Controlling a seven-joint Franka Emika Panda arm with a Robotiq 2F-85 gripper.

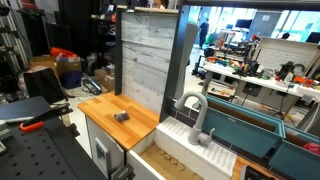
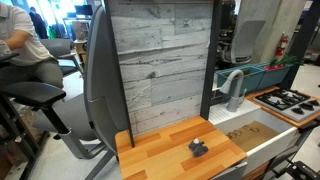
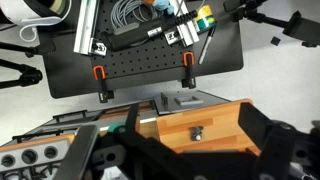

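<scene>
A small dark grey object [image 2: 198, 147] lies on the wooden countertop [image 2: 150, 160]; its exact kind is too small to tell. The same object [image 1: 122, 116] shows near the middle of the wooden surface in exterior view 1. In the wrist view the object [image 3: 196, 132] is far below, between the two dark finger shapes at the bottom edge. My gripper stands wide open, with nothing between its fingers, high above and clear of the counter. Neither exterior view shows the gripper clearly.
A grey faucet [image 1: 192, 112] rises beside an open sink or drawer compartment [image 2: 250, 137]. A stovetop [image 2: 290, 102] lies farther right. White wood-look panels [image 2: 165, 65] back the counter. A black table [image 3: 145, 68] holds cables, tools and orange clamps [image 3: 187, 60].
</scene>
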